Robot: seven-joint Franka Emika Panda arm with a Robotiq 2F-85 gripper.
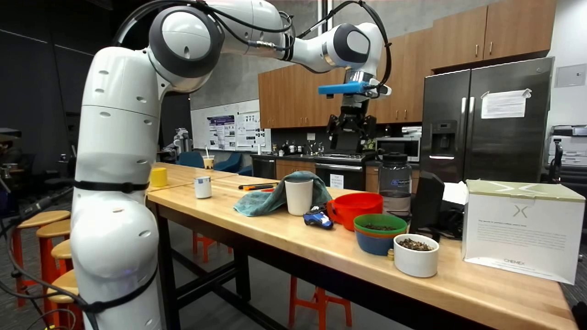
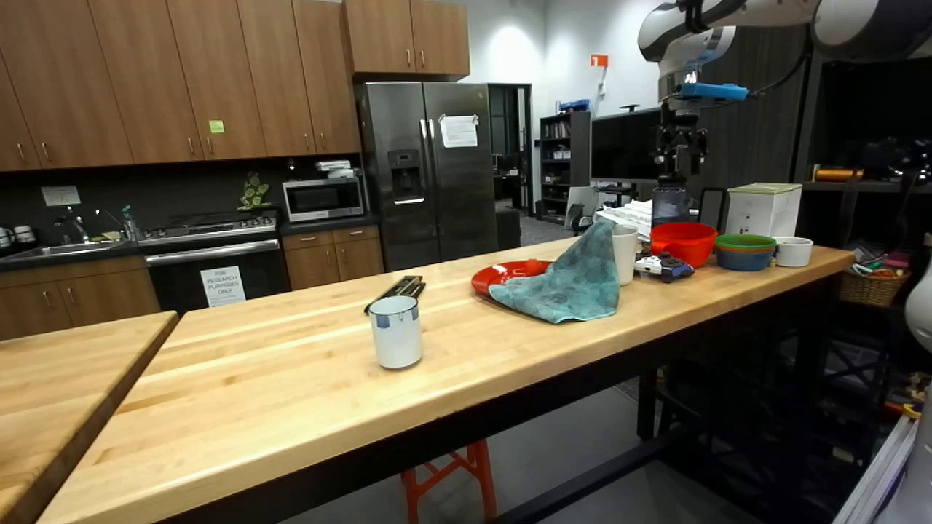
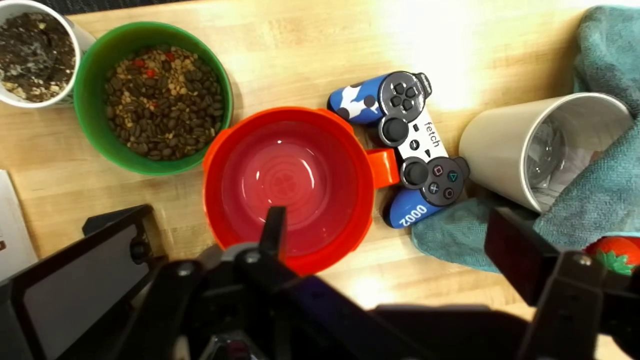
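Observation:
My gripper hangs above the table, its two fingers (image 3: 517, 255) wide apart, with nothing between them. Below it in the wrist view lies a red handled bowl (image 3: 285, 186), empty inside. A blue and white game controller (image 3: 417, 150) touches or nearly touches its handle. To the right a beige cup (image 3: 498, 147) stands against a teal cloth (image 3: 600, 186). A green bowl (image 3: 96, 129) with coffee beans is left of the red one, beside a white cup (image 3: 78, 57) of dark grounds. In exterior view 1 the gripper's fingertips are barely higher than the top of the dark bottle on the table.
A dark bottle (image 1: 396, 181), a black upright object (image 1: 428, 203) and a white box (image 1: 523, 231) crowd the table's right end. Further left are a red plate (image 2: 491, 278), black-handled tools (image 2: 408, 285) and a white mug (image 2: 397, 335). The table's left part (image 2: 262, 375) is mostly clear.

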